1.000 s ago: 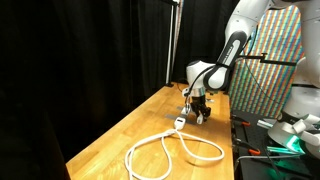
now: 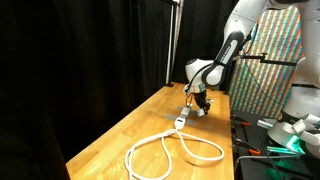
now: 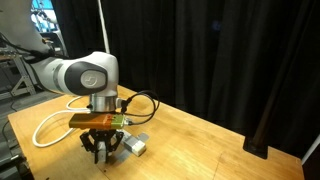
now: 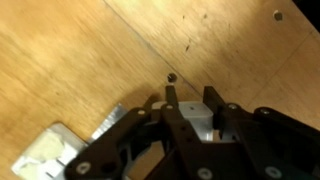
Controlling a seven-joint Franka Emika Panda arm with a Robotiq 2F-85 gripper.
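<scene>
My gripper is shut on a small pale, shiny object (image 4: pixel 197 116) in the wrist view. Most of that object is hidden by the black fingers, so I cannot tell what it is. In the second exterior view the gripper (image 3: pixel 100 153) points down close to the wooden table, and the held thing hardly shows there. From the first exterior view, the gripper (image 2: pixel 200 111) is low over the table's right side.
Left of the gripper in the wrist view lie a white block (image 4: pixel 48 152) and a silvery flat piece (image 4: pixel 108 121). A white cable (image 2: pixel 128 160) loops over the near table. The wood (image 3: pixel 220 160) on the other side is clear.
Over the last second the gripper has shifted only slightly, ending a little higher in the first exterior view. The white cable has not moved.
</scene>
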